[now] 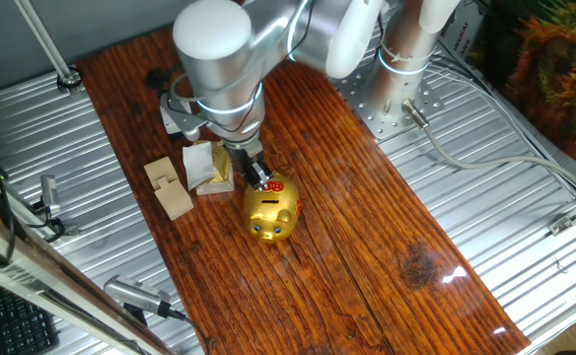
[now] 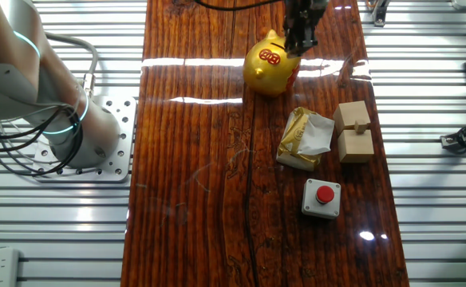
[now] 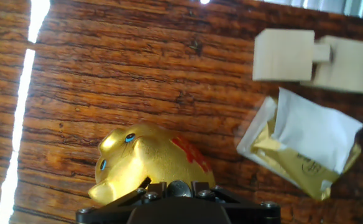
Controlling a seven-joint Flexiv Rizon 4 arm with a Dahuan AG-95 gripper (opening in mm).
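Observation:
A gold piggy bank (image 1: 271, 215) with red markings and a slot on its back stands upright on the wooden table. Over its back edge hangs my gripper (image 1: 259, 183), pointing down; whether it touches the bank cannot be told. At the bottom of the wrist view the gripper looks shut on a small, round, grey, coin-like piece (image 3: 179, 189). Behind the fingers, the bank (image 3: 147, 162) shows its blue eyes and part of the red marking, while part of its slot shows just left of them. From the other side, the gripper (image 2: 301, 44) appears above the bank (image 2: 270, 68).
A gold packet with white paper (image 2: 306, 137) lies beside the bank, and light wooden blocks (image 2: 354, 131) sit near the table edge. A grey box with a red button (image 2: 321, 198) stands beyond the packet. The table's wide middle (image 1: 357, 247) is clear.

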